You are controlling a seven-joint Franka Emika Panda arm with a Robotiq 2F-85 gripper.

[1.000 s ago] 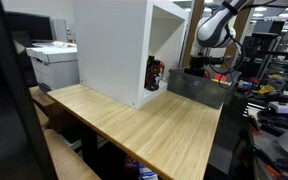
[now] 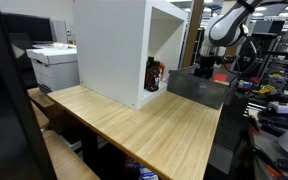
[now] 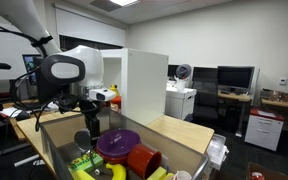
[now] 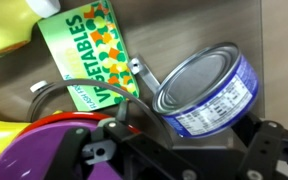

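My gripper points down into a grey bin (image 3: pixel 189 158); in the wrist view its dark fingers stand apart along the bottom edge, looking open. Just ahead of them a tin can (image 4: pixel 206 90) lies tilted, its bare metal lid up and its blue-and-white label toward the fingers. Whether a finger touches it cannot be told. To the left of the can is a green vegetables book (image 4: pixel 89 50). In the second exterior view the gripper (image 3: pixel 87 148) is low inside the bin, and the can cannot be made out there.
Also in the bin are a purple bowl (image 4: pixel 59 150), a red round container (image 3: pixel 144 160) and several yellow items. The bin walls stand close around the gripper. A white shelf unit (image 2: pixel 124 50) rises beside it. The wooden table (image 2: pixel 149 125) in front is largely bare.
In the first exterior view the white arm has shifted slightly to the right over the bin during the last second. The bin and table look unchanged.
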